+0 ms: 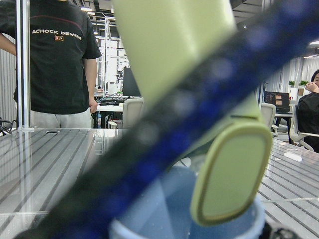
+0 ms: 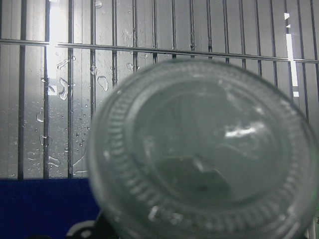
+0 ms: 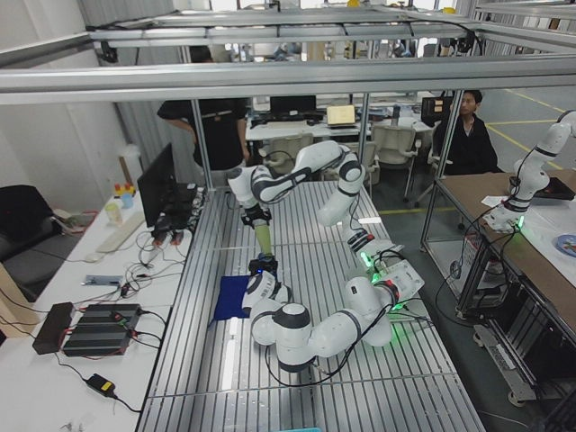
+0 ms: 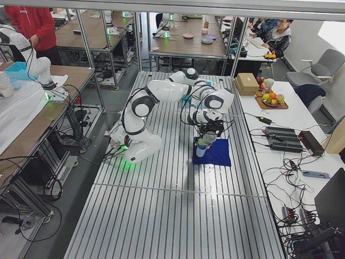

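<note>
A pale green bottle (image 3: 262, 238), also seen as a blurred green body (image 1: 174, 35) in the left wrist view, is held tilted by the upper arm's gripper (image 3: 256, 216), shut on it. Its spout end is over a blue cup (image 4: 201, 151) (image 1: 149, 209), which is at the lower arm's gripper (image 3: 262, 267), apparently held by it above a dark blue cloth (image 4: 218, 156) (image 2: 40, 209). In the right wrist view the bottle's clear bottom (image 2: 199, 139) fills the middle; the fingers are hidden.
The slatted metal table (image 4: 161, 216) is mostly clear, with water drops near the cloth in the right wrist view. Desks with a monitor, cables and black boxes (image 3: 101, 330) line one side. People sit and stand beyond the frame.
</note>
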